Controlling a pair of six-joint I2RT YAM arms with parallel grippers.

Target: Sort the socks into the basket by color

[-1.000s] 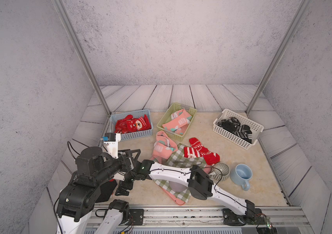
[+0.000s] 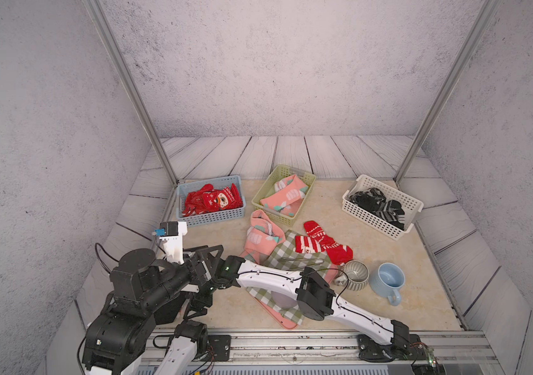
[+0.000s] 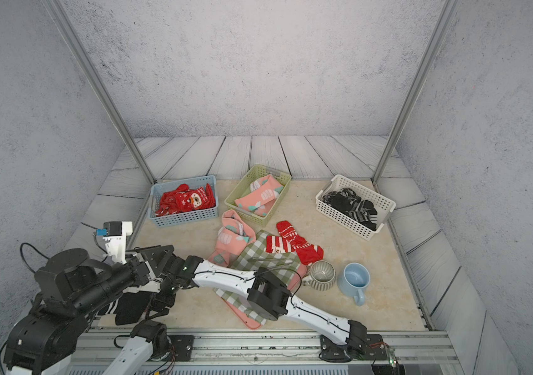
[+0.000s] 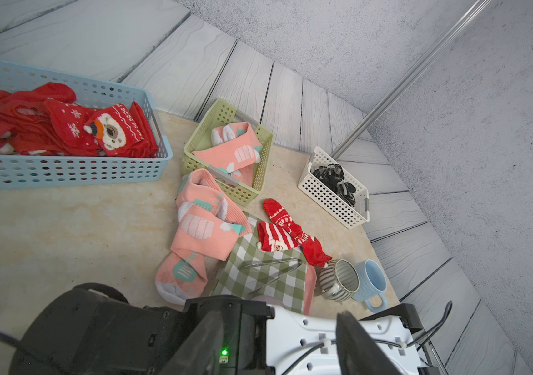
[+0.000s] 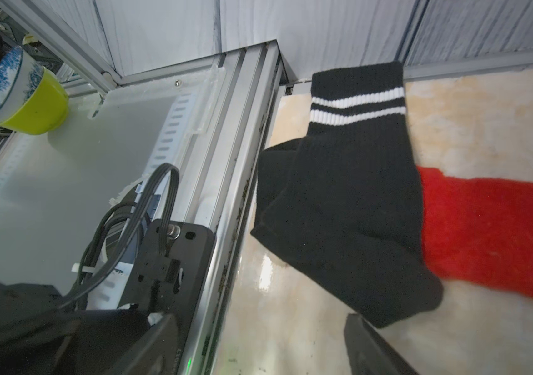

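Note:
A black sock pair (image 5: 354, 187) with white stripes lies at the table's near left edge, touching a plain red sock (image 5: 491, 231). My right gripper stands over that area, fingers apart with nothing between them; the black socks lie ahead of it. My left gripper is open and empty, with the right arm passing below it. Pink socks (image 4: 197, 231) lie partly on a checked cloth. Patterned red socks (image 2: 324, 242) rest at the cloth's right. The blue basket (image 2: 213, 219) holds red socks, the green basket (image 2: 258, 198) pink, the white basket (image 2: 366, 218) black and grey.
The ribbed cup (image 2: 355, 275) and blue mug (image 2: 386, 280) stand at the right. Metal tongs (image 4: 272, 275) lie on the checked cloth (image 4: 247, 259). Both arms crowd the left side, close together. The front right table holds the ribbed cup and blue mug.
My left arm has shifted a little left and toward the front. The right gripper has moved slightly near the black socks. Socks in the baskets and mid-table stay put.

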